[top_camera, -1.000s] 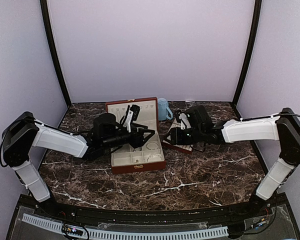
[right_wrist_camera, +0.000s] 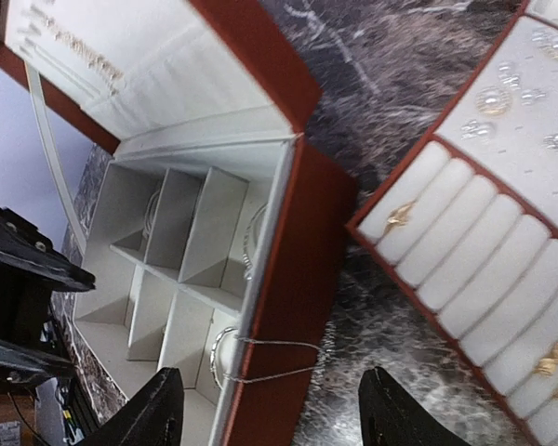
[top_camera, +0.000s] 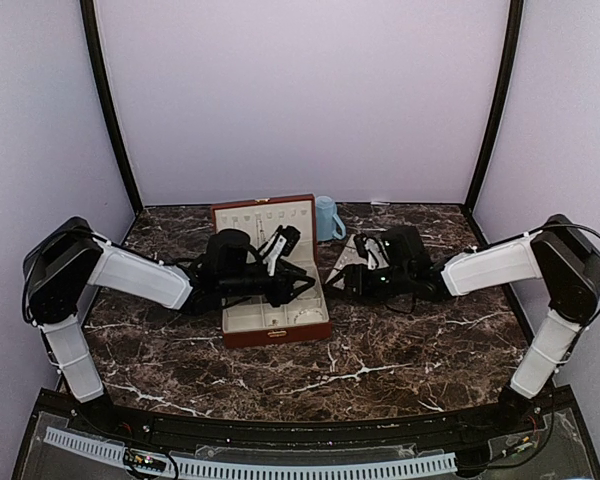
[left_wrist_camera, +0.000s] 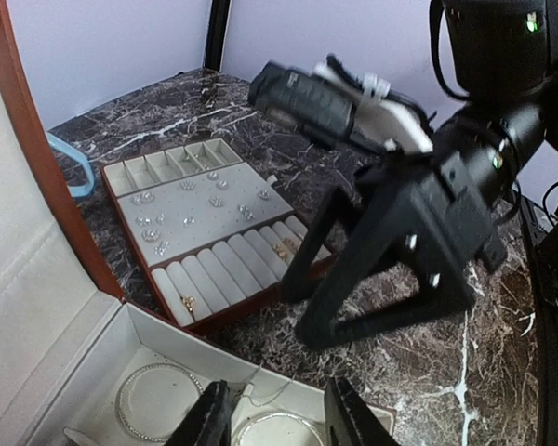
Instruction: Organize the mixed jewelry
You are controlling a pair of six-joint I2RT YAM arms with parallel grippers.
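Note:
A thin silver chain necklace (right_wrist_camera: pixel 279 343) is draped over the right wall of the open jewelry box (right_wrist_camera: pixel 302 269), its loop hanging down the outer red side. My right gripper stands open beside that wall with nothing between its fingers; the chain runs ahead of the gap. Over the box, my left gripper is also open and empty. Silver bangles (left_wrist_camera: pixel 153 400) lie in the box's compartments. To the right, the jewelry tray (left_wrist_camera: pixel 191 330) holds gold rings (left_wrist_camera: pixel 188 303) in its white rolls and pearl pieces (left_wrist_camera: pixel 151 234) on its flat panel.
A light blue mug (top_camera: pixel 326 218) stands behind the box's raised lid (top_camera: pixel 308 215). Between box and tray is a narrow strip of dark marble table (right_wrist_camera: pixel 358 339). The table's front area is clear.
My left arm has moved rightward over the box. The right gripper has moved down beside the box wall. The chain stays draped over that wall.

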